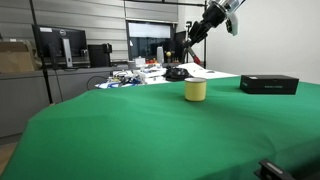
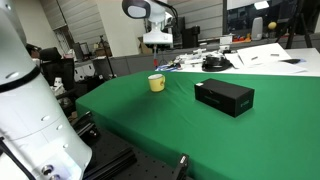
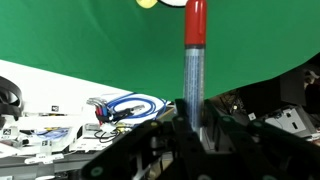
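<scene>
My gripper (image 1: 190,44) is shut on a marker-like stick (image 3: 194,85) with a pale grey body and a red end. The stick points down and away from the fingers. In exterior view 1 its red end hangs above a yellow mug (image 1: 195,91), clear of it. The mug (image 2: 156,83) stands upright on the green table in exterior view 2, below the gripper (image 2: 156,46). Only a bit of yellow and white, probably the mug (image 3: 147,3), shows at the top edge of the wrist view. The mug's inside is hidden.
A black box (image 2: 224,97) lies on the green table (image 1: 120,130), to the mug's right. Cables and small gear (image 3: 130,103) clutter a white surface beyond the table's far edge. Most of the green top is bare.
</scene>
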